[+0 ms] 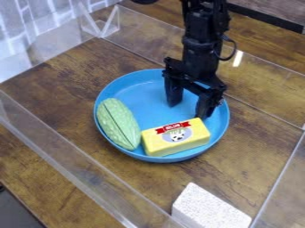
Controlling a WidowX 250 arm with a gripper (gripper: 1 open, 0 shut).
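A blue round plate [159,107] rests on the wooden table. A pale green ridged oblong item [117,123] lies along its left side, and a yellow box [176,136] with a red label sits at its front right. My black gripper [191,100] reaches down from the top into the back right of the plate, its fingers apart, with nothing visible between them.
A white block [210,208] lies at the front right. Clear panels border the wooden surface [66,80]. The table left of the plate is bare.
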